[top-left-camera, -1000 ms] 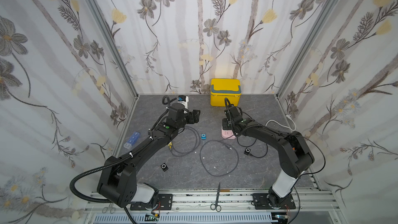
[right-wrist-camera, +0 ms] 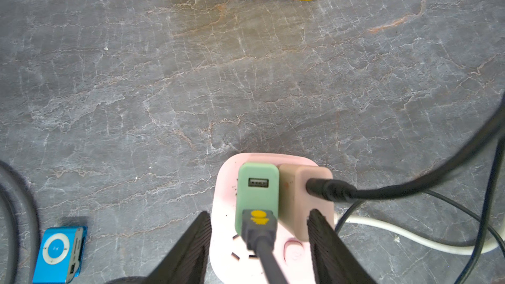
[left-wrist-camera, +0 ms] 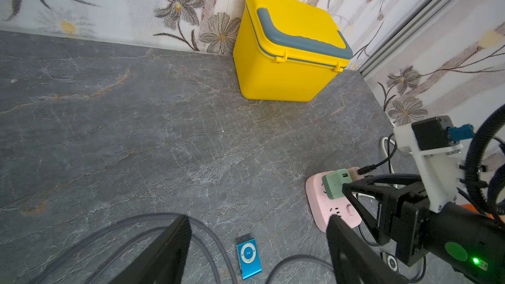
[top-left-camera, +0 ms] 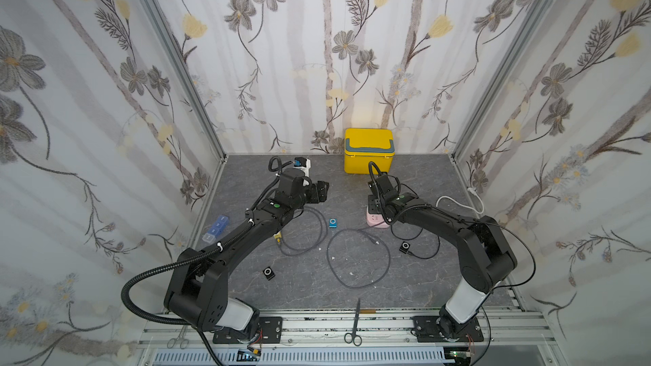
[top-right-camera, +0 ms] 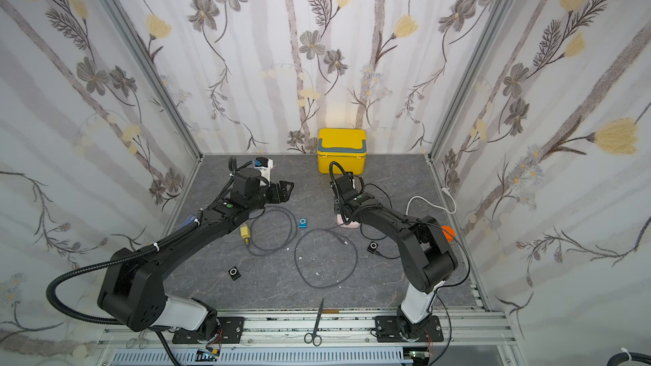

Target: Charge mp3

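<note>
In the right wrist view my right gripper is open above a pink power socket (right-wrist-camera: 225, 231). A grey plug (right-wrist-camera: 259, 222) with a yellow mark lies between its fingers, with clear gaps on both sides. The plug overlaps the lower part of a green USB adapter (right-wrist-camera: 257, 173); whether it is seated in a port I cannot tell. A blue mp3 player (right-wrist-camera: 56, 250) lies to the left. A black player (top-left-camera: 405, 247) with a cable lies right of the socket, and another black player (top-left-camera: 269, 273) lies front left. My open, empty left gripper is above the table.
A beige adapter (right-wrist-camera: 315, 178) with a black cable stands beside the green one. Grey cable (top-left-camera: 359, 287) loops over the middle of the table. A yellow box (top-left-camera: 369, 161) stands at the back, and a blue case (top-left-camera: 215, 228) lies far left.
The right gripper and the pink socket have shifted slightly to the right. The left arm has moved only a little; the players have stayed in place.
</note>
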